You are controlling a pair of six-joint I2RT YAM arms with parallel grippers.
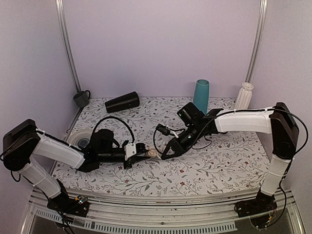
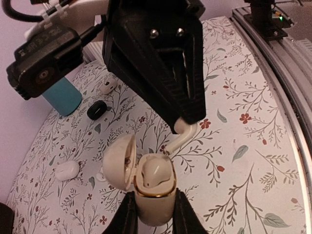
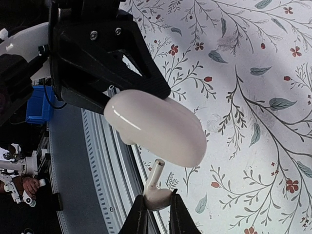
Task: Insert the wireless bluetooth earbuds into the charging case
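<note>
In the left wrist view, the white charging case (image 2: pixel 155 207) with a gold-coloured rim is held by my left gripper, which is shut on its base. Its lid (image 2: pixel 117 163) stands open to the left. A rounded white shape shows inside; whether it is an earbud or the moulded well, I cannot tell. My right gripper is shut on the head of a white earbud (image 3: pixel 157 197). The earbud's stem (image 2: pixel 178 145) points at the case opening, its tip close beside the rim. In the top view, both grippers meet near mid-table.
A black cylinder (image 1: pixel 122 102) lies on its side, and a mug (image 1: pixel 82 98), a teal cup (image 1: pixel 201 95) and a white vase (image 1: pixel 244 96) stand at the back. Small objects, including a black oval (image 2: pixel 97 110) and a white one (image 2: pixel 67 170), lie on the table. Front table room is clear.
</note>
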